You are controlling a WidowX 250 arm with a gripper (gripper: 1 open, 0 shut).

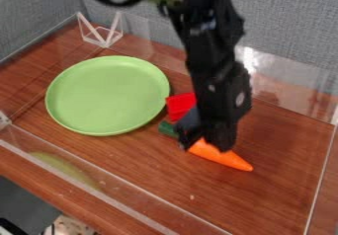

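My black gripper (205, 133) is lowered at the centre right, over the upper part of an orange carrot (223, 156) with a green top. Whether its fingers touch the carrot, and how they stand, cannot be told. A red block (180, 104) behind it is mostly hidden by the arm. A green plate (106, 93) lies to the left on the wooden surface.
A clear plastic bracket (99, 32) stands at the back left. Clear panels edge the work surface (165, 190), with a grey padded wall behind. The front of the surface is clear.
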